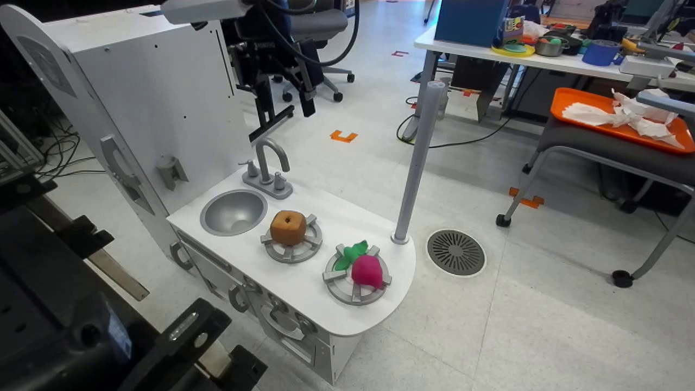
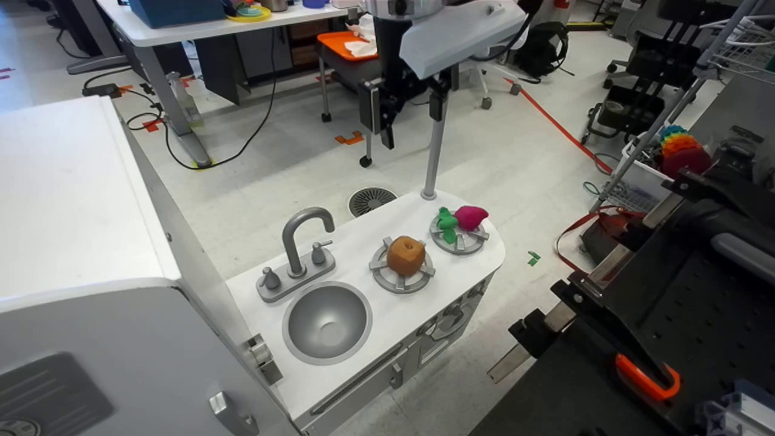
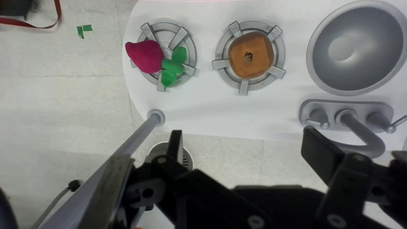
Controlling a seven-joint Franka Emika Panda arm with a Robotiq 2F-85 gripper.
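On one burner of the white toy kitchen counter rests a brown, rounded block-like toy with a small dark mark on top. A magenta plush vegetable with green leaves lies across the other burner, nearer the counter's rounded end. My gripper is open, its two black fingers wide apart with only floor and counter edge visible between them. It hangs high above and behind the counter, clear of both toys, as the second exterior view shows.
A grey sink bowl and a curved faucet occupy the counter's other end. An upright grey post rises near the rounded end. Beside the sink stands a tall white cabinet. Bare counter lies around the burners.
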